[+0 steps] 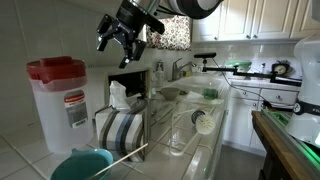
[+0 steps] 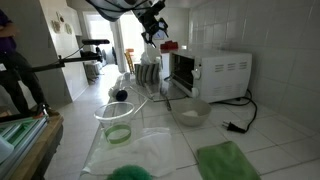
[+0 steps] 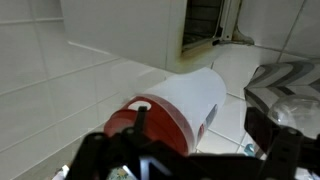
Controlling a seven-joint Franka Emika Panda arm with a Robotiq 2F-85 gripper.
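My gripper is open with nothing between its fingers. In the wrist view a white canister with a red lid lies beneath and between the fingers, apart from them. Exterior view 1 has the gripper in the air, above and to the right of the canister and its red lid. A striped holder with white paper in it stands beside the canister. In exterior view 2 the gripper hangs near the red lid, which shows above the toaster oven.
A teal cup stands in front of the canister. The white toaster oven is close behind it. Farther along the counter are a bowl, a clear container, a green cloth and a white cloth.
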